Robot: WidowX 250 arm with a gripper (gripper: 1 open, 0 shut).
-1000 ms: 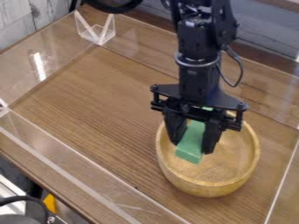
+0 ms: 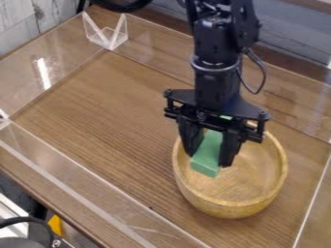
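My black gripper [image 2: 211, 132] hangs over a round yellow wooden bowl [image 2: 254, 190] at the lower right of the camera view. It is shut on a mint-green object [image 2: 208, 156], held upright with a slight tilt over the inside of the bowl. Whether the object touches the bowl's bottom I cannot tell.
The wooden tabletop [image 2: 91, 116] is mostly clear to the left and behind. A clear wire-like or plastic holder [image 2: 106, 31] stands at the back left. A wall runs along the back, and black cables lie at the lower left corner.
My gripper has risen slightly and shifted a little left with the green object in it. The bowl looks unmoved.
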